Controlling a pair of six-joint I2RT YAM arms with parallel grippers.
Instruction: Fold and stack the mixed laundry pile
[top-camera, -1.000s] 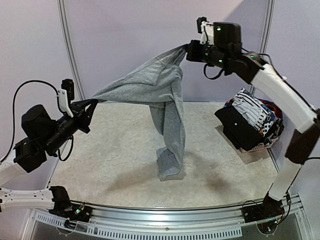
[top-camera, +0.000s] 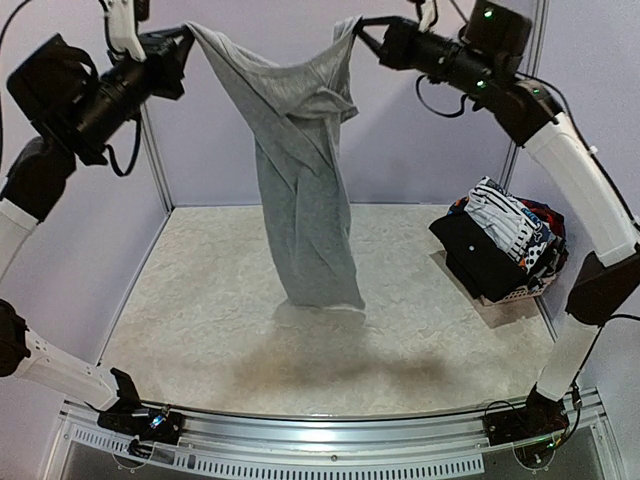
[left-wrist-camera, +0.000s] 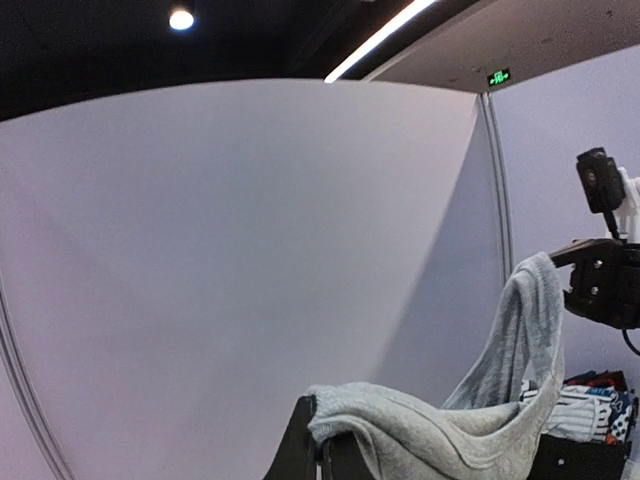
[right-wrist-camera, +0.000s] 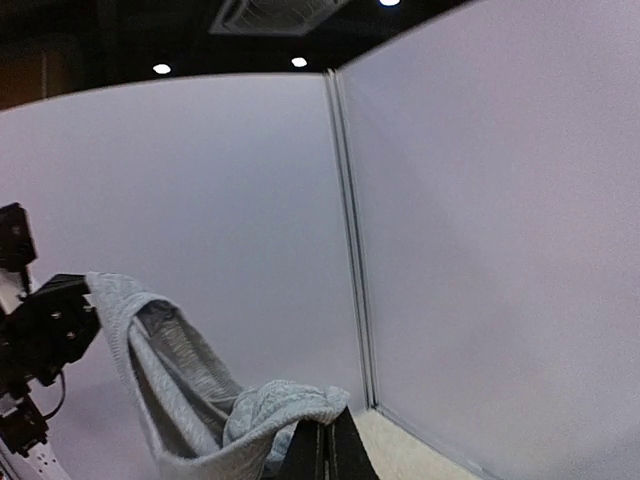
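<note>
A grey garment (top-camera: 300, 190) hangs stretched between my two grippers, sagging at its top edge, its lower end near the table surface. My left gripper (top-camera: 188, 32) is shut on one upper corner; in the left wrist view the cloth (left-wrist-camera: 430, 432) comes out from between its dark fingers. The opposite upper corner is pinched by my right gripper (top-camera: 360, 25), also shut. In the right wrist view the garment (right-wrist-camera: 205, 420) runs from those fingertips across to the left arm. Folds hide much of its shape.
At the right of the table, a basket (top-camera: 520, 294) is heaped with folded and patterned clothes (top-camera: 505, 222), a black piece (top-camera: 478, 250) among them. The pale tabletop (top-camera: 190, 310) is otherwise bare, with walls at the back and sides.
Both grippers have risen since about a second ago, the left one the most. The garment has gone from bunched and slanting to hanging long between them.
</note>
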